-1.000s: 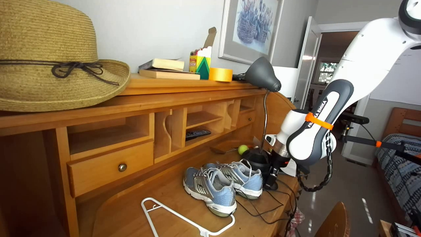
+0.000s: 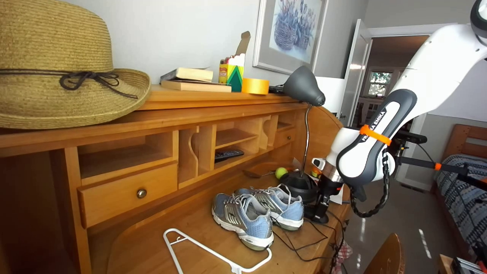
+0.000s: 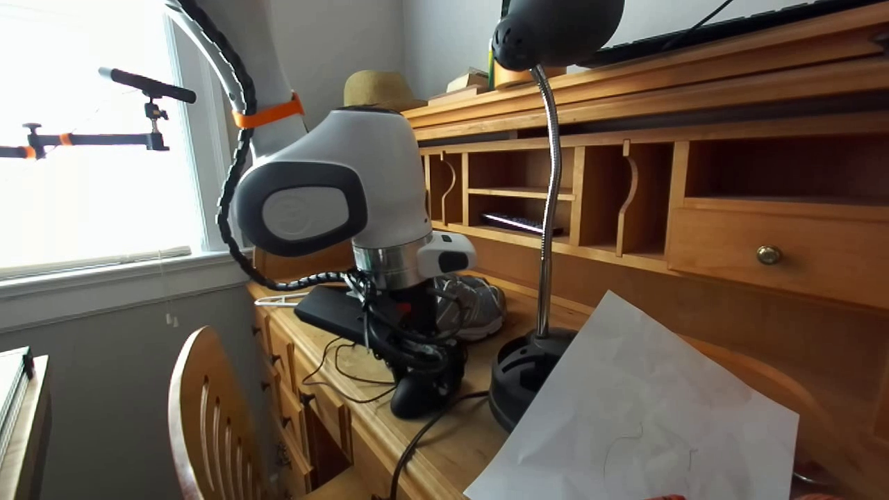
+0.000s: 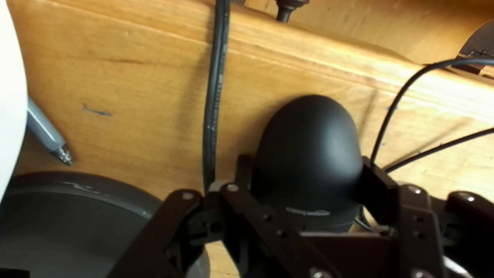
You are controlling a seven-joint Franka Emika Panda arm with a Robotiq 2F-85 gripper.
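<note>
A black computer mouse [image 4: 308, 153] with a pale logo lies between the fingers of my gripper in the wrist view. Both fingers press against its sides, so the gripper is shut on it. Exterior view 2 shows the mouse [image 3: 419, 393] low over the desk near its front edge, close to the lamp base [image 3: 510, 379]. Whether its underside touches the wood cannot be told. From exterior view 1, the gripper [image 2: 318, 214] stands to the right of the blue-grey sneakers [image 2: 244, 219], and the arm partly hides what it holds.
A thick black cable [image 4: 215, 92] runs beside the mouse, and thinner cords [image 2: 299, 249] cross the desk. A pen [image 4: 46, 127] and a white paper sheet [image 3: 642, 417] lie near the lamp. A white hanger [image 2: 205, 249] rests before the sneakers. A chair [image 3: 204, 417] stands at the front.
In exterior view 1, the gripper and lower arm have shifted a little to the right, away from the sneakers. The sneakers, hanger and lamp have not moved.
</note>
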